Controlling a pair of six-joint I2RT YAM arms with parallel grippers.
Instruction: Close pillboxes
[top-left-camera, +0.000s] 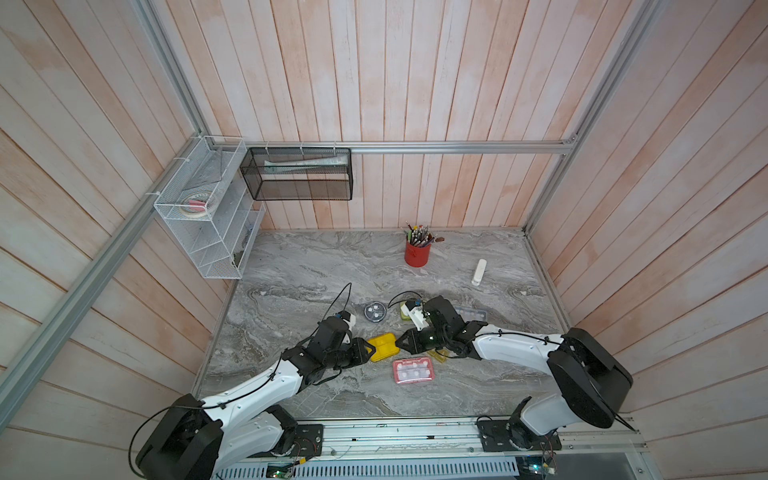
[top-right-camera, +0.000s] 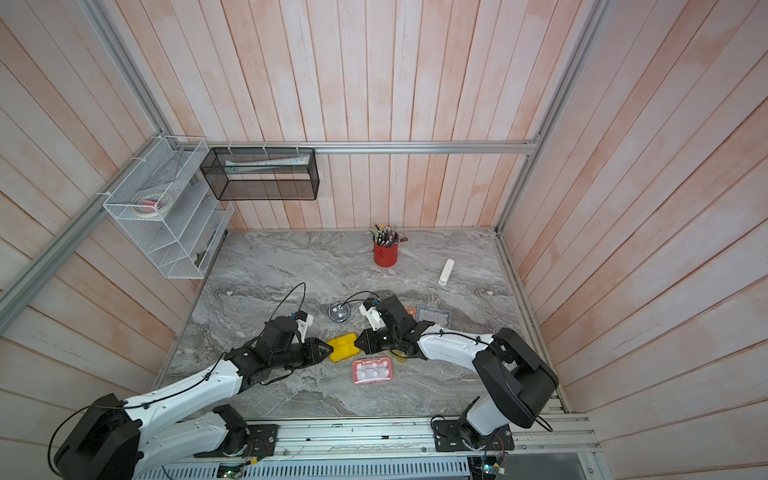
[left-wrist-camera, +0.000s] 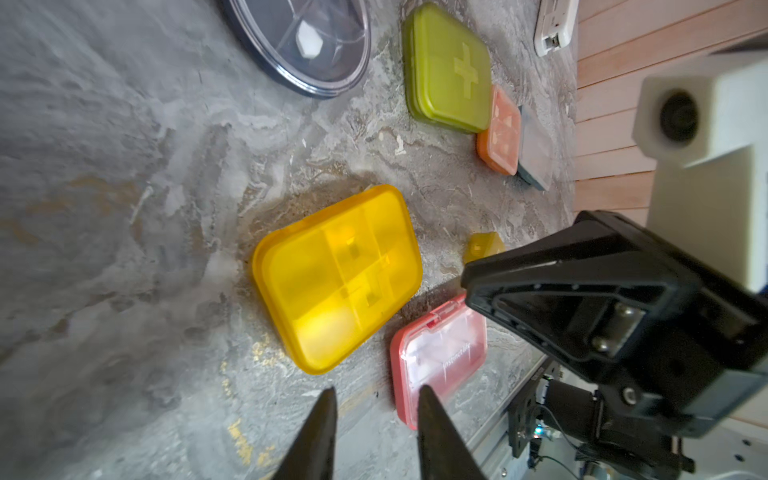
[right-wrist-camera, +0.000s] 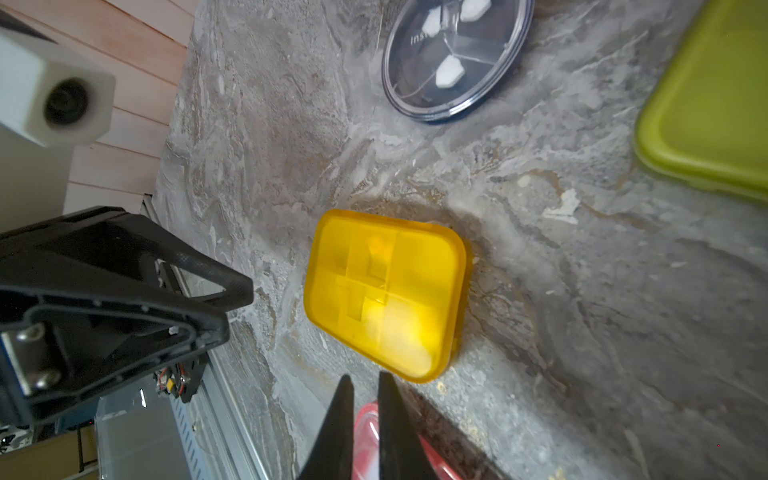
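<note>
On the marble counter lies a yellow pillbox (left-wrist-camera: 340, 276), its translucent lid appearing down over the compartments. My left gripper stands open close to its left side in the top views. From the other side my right gripper faces it, fingers slightly apart with nothing between them. Nearer the front edge sits a pink pillbox (top-left-camera: 413, 369) with a clear top. Behind the yellow one is a round clear pillbox (right-wrist-camera: 460, 52) with white pills inside. A green pillbox (left-wrist-camera: 449, 68) with a cross on its lid looks shut. Orange (left-wrist-camera: 502, 128) and grey boxes (left-wrist-camera: 534, 149) lie farther right.
A small yellow translucent piece (left-wrist-camera: 483, 245) lies right of the yellow pillbox. A red cup (top-left-camera: 417, 254) of pens and a white stick-like object (top-left-camera: 479, 272) stand farther back. Much of the left counter is clear.
</note>
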